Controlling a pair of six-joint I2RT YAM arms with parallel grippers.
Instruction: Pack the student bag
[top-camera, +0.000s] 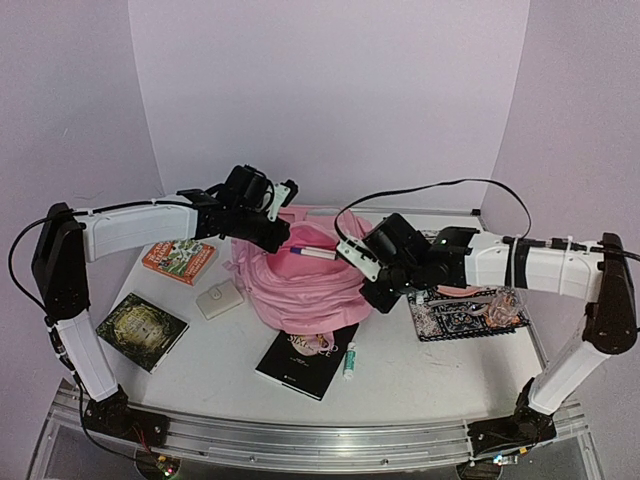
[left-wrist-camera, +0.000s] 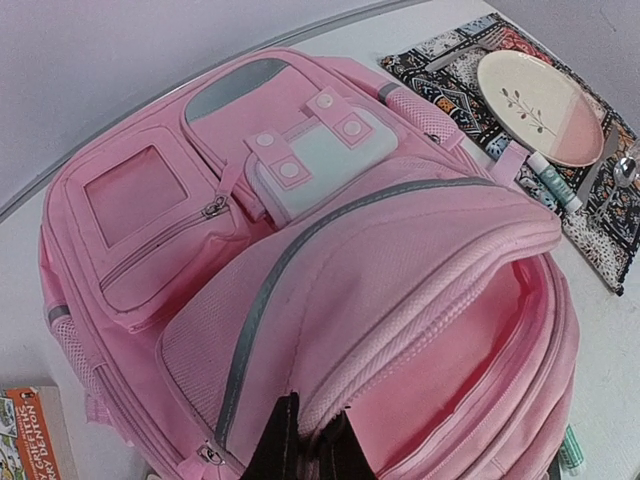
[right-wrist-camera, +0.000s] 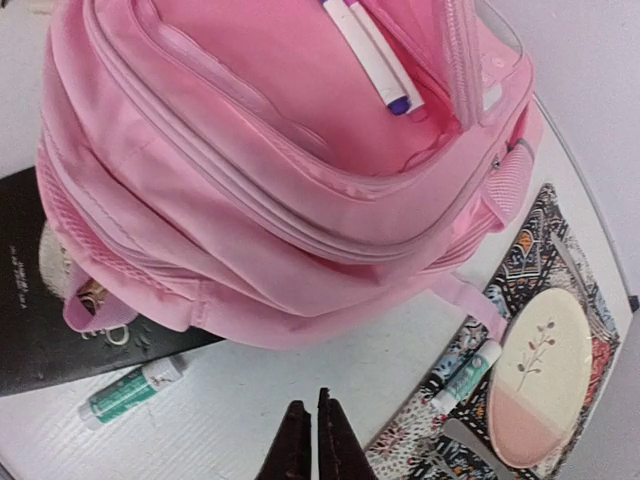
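Note:
The pink student bag (top-camera: 300, 305) lies in the middle of the table with its main compartment open. In the left wrist view, the edge of its raised flap (left-wrist-camera: 400, 300) runs down between the fingers of my left gripper, which is shut on it. Two white markers, one purple-tipped (right-wrist-camera: 385, 70), lie inside the compartment. My right gripper is over the table at the bag's right front side. Its fingers are close together with nothing between them. A black book (top-camera: 310, 360) lies partly under the bag's front, with a green-and-white tube (top-camera: 349, 361) beside it.
An orange book (top-camera: 180, 260), a dark green book (top-camera: 142, 331) and a beige wallet (top-camera: 219, 299) lie left of the bag. On the right, a patterned mat (top-camera: 450, 325) carries a plate (right-wrist-camera: 540, 375), cutlery and another tube (right-wrist-camera: 468, 377). Bare table shows at front right.

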